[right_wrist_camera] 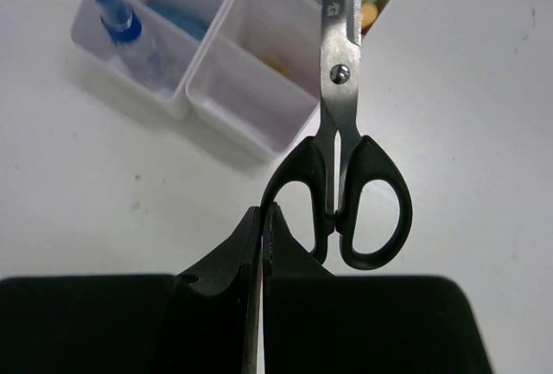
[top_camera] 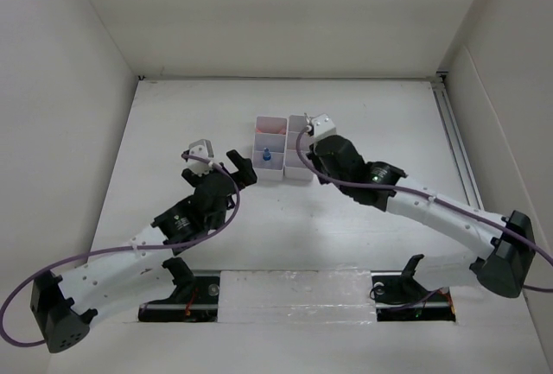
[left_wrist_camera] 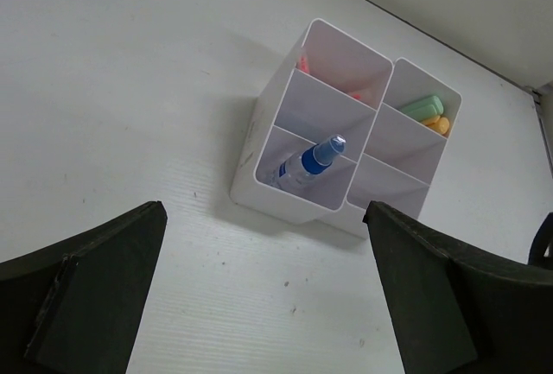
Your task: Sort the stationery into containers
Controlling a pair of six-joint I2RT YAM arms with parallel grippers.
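Observation:
Black-handled scissors (right_wrist_camera: 341, 102) hang from my right gripper, which is shut on the thin rim of one handle loop; the blades point away from it. This gripper is over the front right of the white divided organizer (left_wrist_camera: 276, 204). A clear bottle with a blue cap (left_wrist_camera: 321, 155) stands tilted in the front left compartment. Pink items (left_wrist_camera: 302, 64) lie in the back left compartment, green and orange ones (left_wrist_camera: 423, 110) in the back right. My left gripper is open and empty, to the left of the organizer.
Something blue (right_wrist_camera: 179, 18) lies in the compartment behind the bottle, and a bit of yellow (right_wrist_camera: 276, 65) shows in the right row. The white table (top_camera: 190, 106) around the organizer is bare. Walls rise at the back and sides.

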